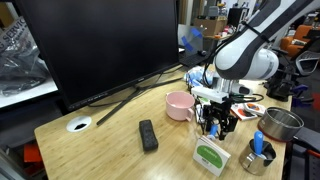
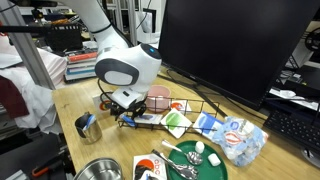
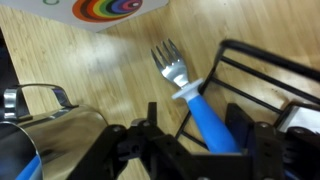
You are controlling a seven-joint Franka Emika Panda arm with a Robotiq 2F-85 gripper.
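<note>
A fork with a blue handle (image 3: pixel 208 122) and metal tines lies aslant in the wrist view, its tines on the wooden table. The handle reaches back between the two dark fingers of my gripper. One finger (image 3: pixel 152 140) is left of the handle, the other right of it; they stand apart, and whether either touches the handle is unclear. In exterior view 1 my gripper (image 1: pixel 216 128) points down at table height, behind a white box (image 1: pixel 211 155). A black wire rack (image 3: pixel 265 75) sits close to the right of the handle.
A metal cup (image 3: pixel 55 140) holding something blue stands left of the fork. A steel pot (image 1: pixel 281 124), a pink bowl (image 1: pixel 180 106) and a green plate (image 2: pixel 190 165) are around the rack. The table's left half is mostly clear, save a black remote (image 1: pixel 148 135).
</note>
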